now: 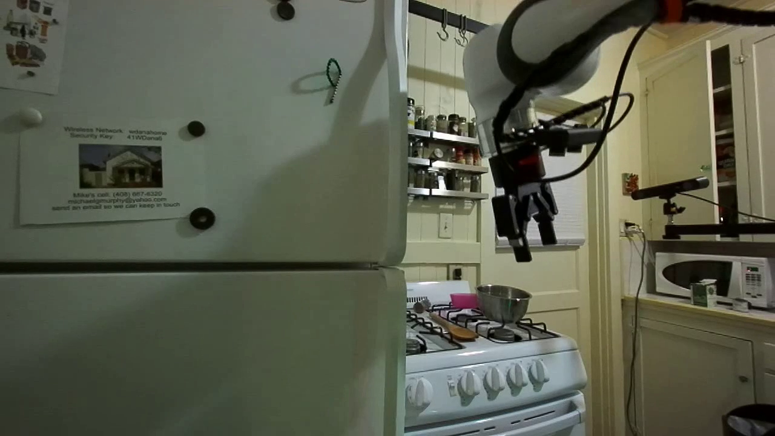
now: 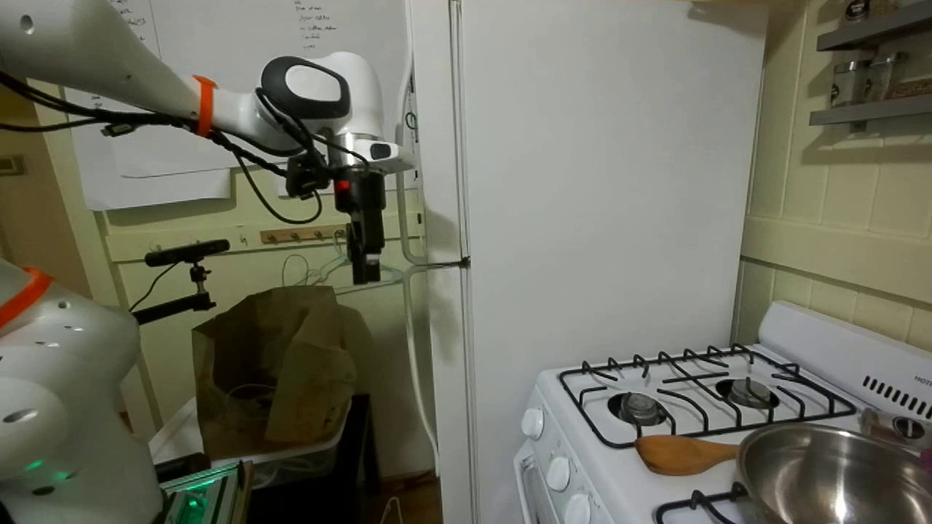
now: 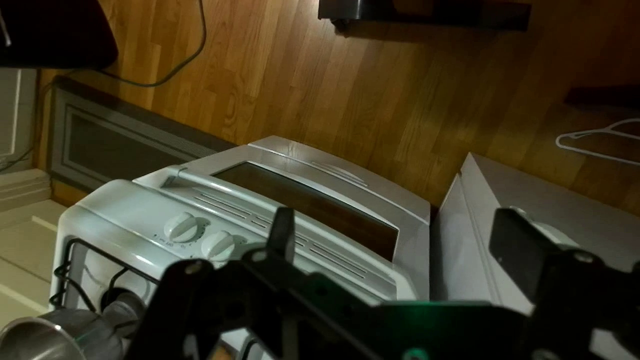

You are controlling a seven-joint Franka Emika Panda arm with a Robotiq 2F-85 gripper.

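Note:
My gripper (image 1: 537,251) hangs in the air with its fingers pointing down, open and empty. In exterior view 2 the gripper (image 2: 366,278) is to the left of the white fridge (image 2: 611,175). The wrist view shows its two dark fingers well apart, one finger (image 3: 282,234) over the stove front, the other over the white fridge body. A metal bowl (image 1: 503,303) rests on the white stove (image 1: 508,363), and a wooden spoon (image 1: 456,327) lies between the burner grates beside it. Behind the bowl a pink object (image 1: 464,301) is partly visible.
A green-and-white loop (image 1: 333,79) and several magnets are on the fridge door (image 1: 254,181). An open paper bag (image 2: 301,375) stands left of the fridge. The spice shelves (image 1: 450,166) line the wall above the stove. Open air surrounds the gripper.

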